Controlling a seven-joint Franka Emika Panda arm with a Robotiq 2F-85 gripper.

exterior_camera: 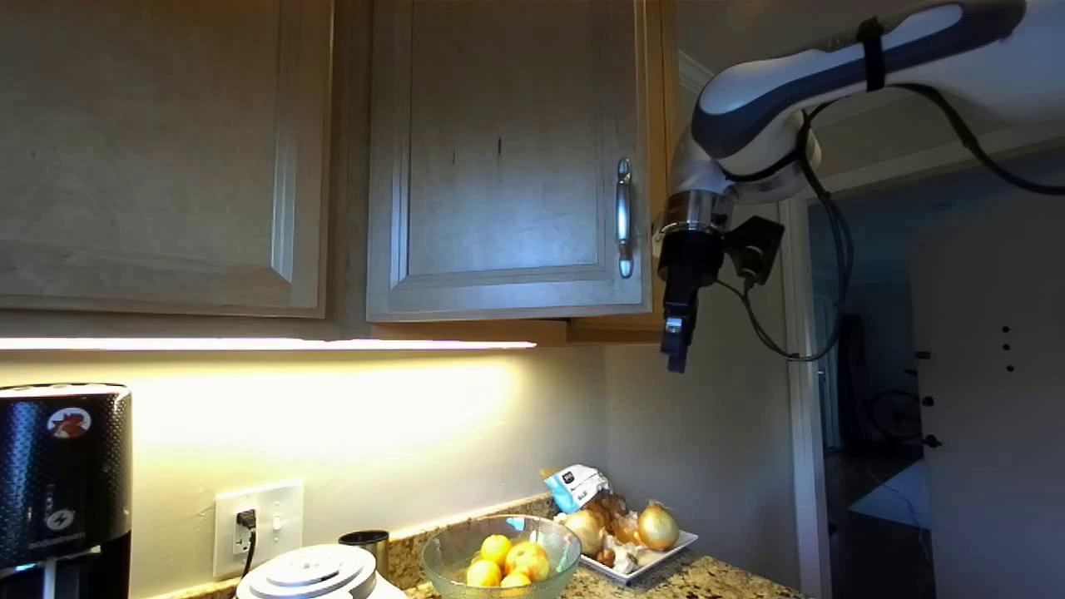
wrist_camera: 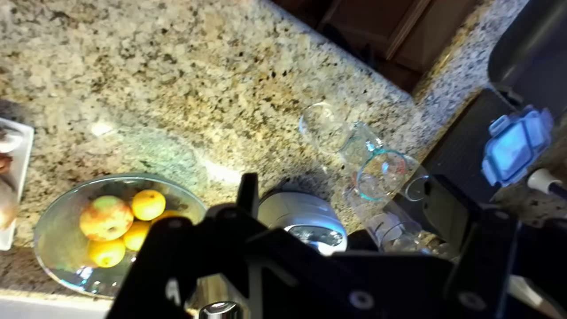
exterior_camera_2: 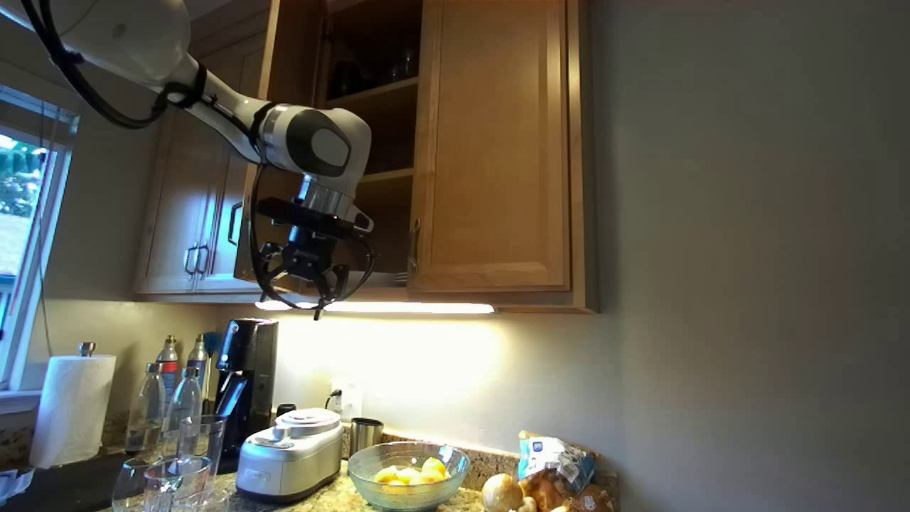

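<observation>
My gripper [exterior_camera: 676, 358] points straight down beside the free edge of a cabinet door [exterior_camera: 509, 160], with the fingertips lower than the door's bottom edge. The metal handle [exterior_camera: 624, 218] is to its left in exterior view 1, apart from the fingers. In exterior view 2 that door [exterior_camera_2: 290, 64] stands swung out, and shelves [exterior_camera_2: 375, 98] show inside the cabinet. There the gripper [exterior_camera_2: 290, 306] hangs in front of the opening. The wrist view shows the fingers [wrist_camera: 247, 192] spread wide, nothing between them, high above the counter.
Below, on the granite counter [wrist_camera: 212, 64], stand a glass bowl of fruit [wrist_camera: 53, 223], a white appliance [exterior_camera_2: 286, 456] and several clear glasses [wrist_camera: 382, 175]. A plate of onions [exterior_camera: 639, 571] sits at the wall. The closed right door [exterior_camera_2: 495, 145] flanks the opening.
</observation>
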